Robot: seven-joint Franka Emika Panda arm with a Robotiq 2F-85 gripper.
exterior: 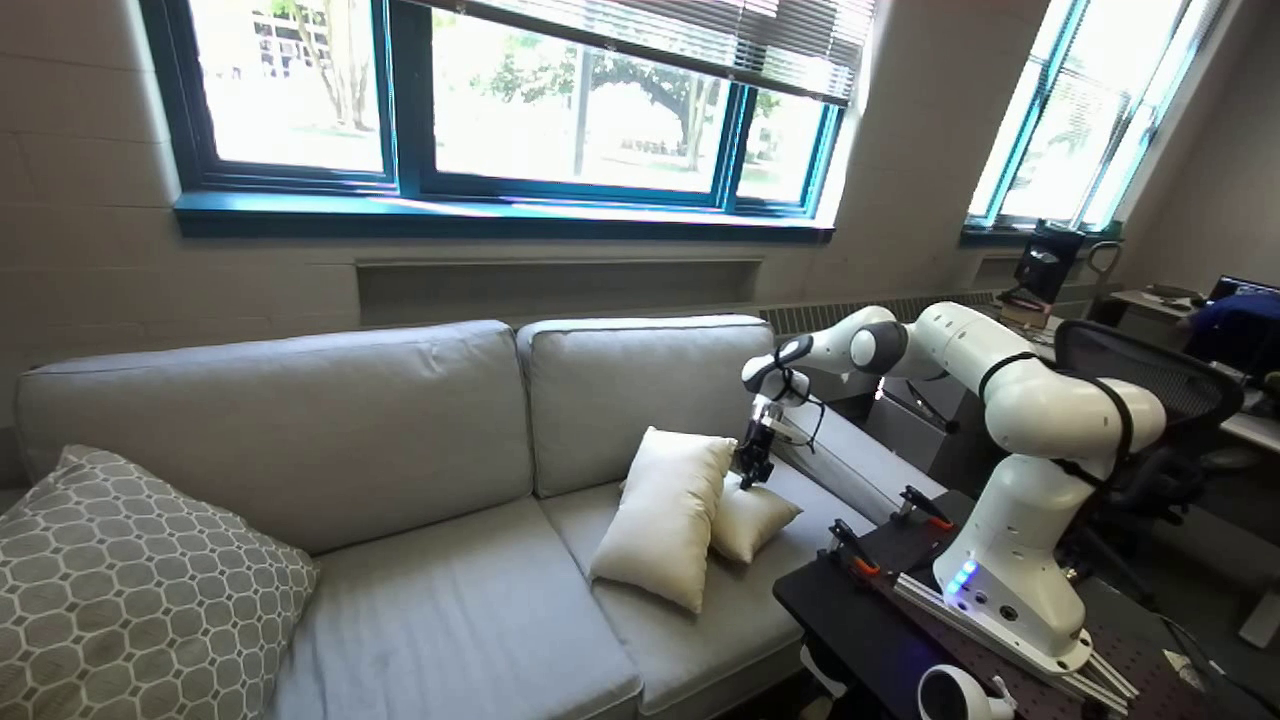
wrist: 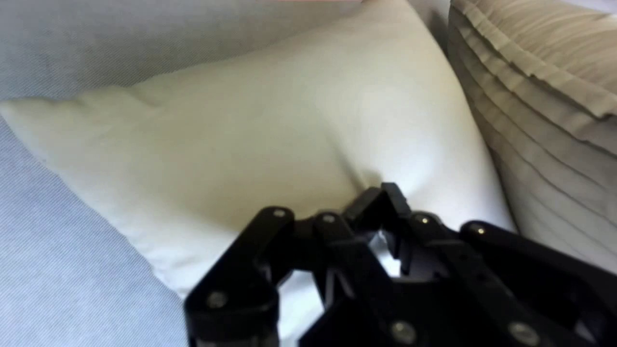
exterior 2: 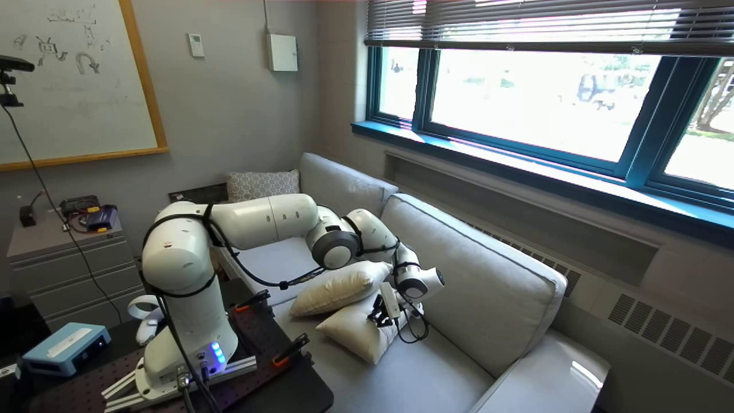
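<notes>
A small cream pillow (exterior: 752, 526) lies on the right seat of the grey sofa, partly behind a larger cream pillow (exterior: 666, 516). My gripper (exterior: 749, 482) reaches down onto the small pillow's upper part. In the wrist view the gripper is shut, its fingertips together on a pinched fold of the small pillow (wrist: 248, 139), and creases run out from that spot. The larger pillow (wrist: 555, 110) stands close along the right side there. From the second exterior view, the small pillow (exterior 2: 354, 330) still appears to rest on the seat beneath the gripper (exterior 2: 378, 318).
A grey patterned pillow (exterior: 144, 588) leans at the sofa's far left, with the left seat (exterior: 444, 612) clear. The sofa arm (exterior: 846, 462) rises just right of my gripper. A dark table (exterior: 858, 600) with clamps carries my base.
</notes>
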